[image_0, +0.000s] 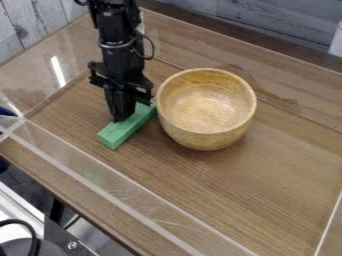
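Observation:
A black robot arm reaches down from the top left to the gripper (123, 100), which is low over a green block (122, 131) lying on the wooden table. The block's upper end is partly covered by the gripper, and its lower end sticks out toward the front left. The gripper looks shut; whether it touches the block or has anything between its dark fingers is too small to tell. A tan round bowl (207, 105) sits just right of the block and gripper.
The wooden table (241, 200) is clear in front and to the right. A white wall is at the top left, and black cables show at the lower left edge.

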